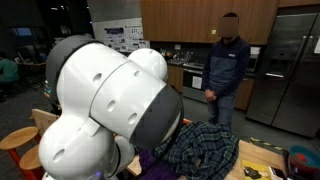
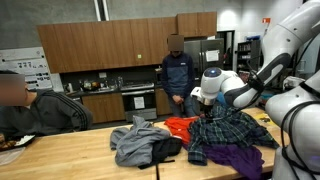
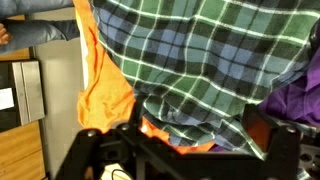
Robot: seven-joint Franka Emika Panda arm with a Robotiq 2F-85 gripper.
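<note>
A dark green and blue plaid cloth point(image 3: 215, 60) fills most of the wrist view, crumpled on the table. Below my open gripper lies its folded lower part; nothing shows gripped between the fingers. An orange cloth point(image 3: 105, 100) pokes out along the plaid cloth's left side, and purple cloth point(image 3: 294, 100) shows at the right. Exterior view 2 has the plaid cloth point(image 2: 215, 132) at the right of the table under the arm, the purple cloth point(image 2: 238, 158) in front of it. In exterior view 1 the arm hides the gripper, while the plaid cloth point(image 1: 207, 150) shows beyond.
Grey cloth point(image 2: 138, 142) and black cloth point(image 2: 166, 150) lie left of the plaid one. The table's left part point(image 2: 70, 155) is bare. A person point(image 1: 226, 70) stands at the far edge. Yellow items point(image 1: 255, 170) lie on the table's right side.
</note>
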